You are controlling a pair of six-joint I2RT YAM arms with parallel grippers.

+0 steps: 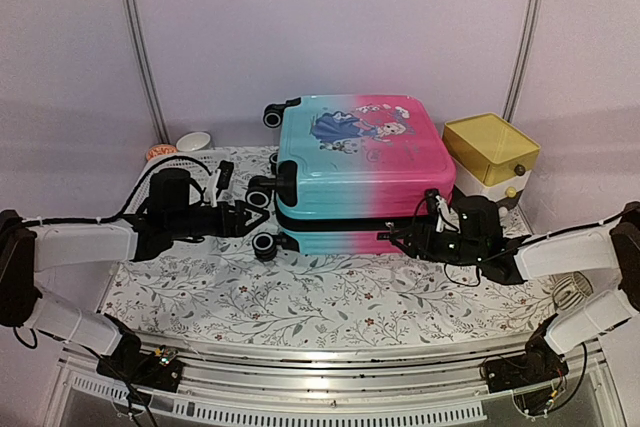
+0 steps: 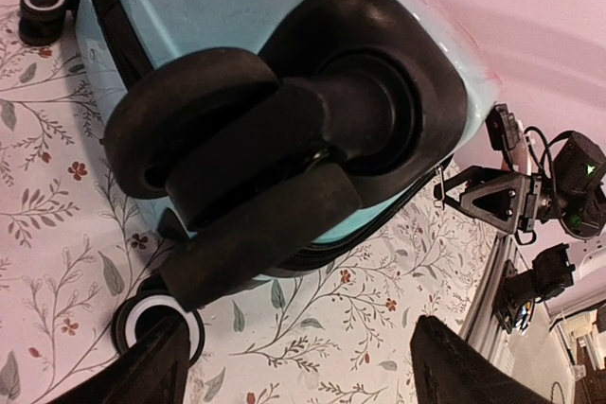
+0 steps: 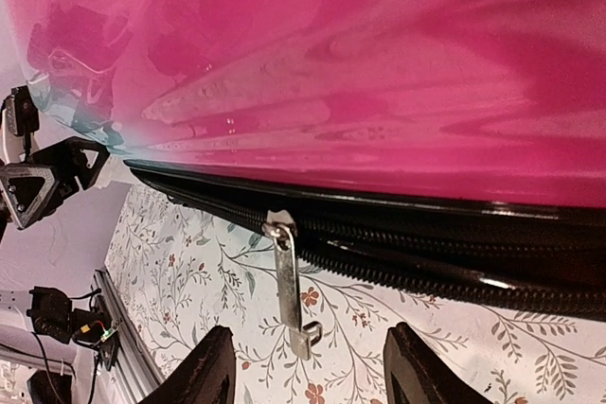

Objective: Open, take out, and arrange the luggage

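Observation:
A teal-to-pink suitcase (image 1: 365, 157) with a cartoon figure lies flat on the floral surface, its black zipper band facing the front. My left gripper is open beside the wheels (image 2: 237, 139) at the suitcase's left end, nothing between its fingertips. My right gripper stands open at the front zipper, its fingers either side of the lower end of a hanging silver zipper pull (image 3: 287, 281), apparently not touching it.
A yellow-lidded box (image 1: 488, 142) stands behind the right arm. A white bowl (image 1: 194, 141) and an orange item sit at the back left by a white rack. The floral surface in front of the suitcase is clear.

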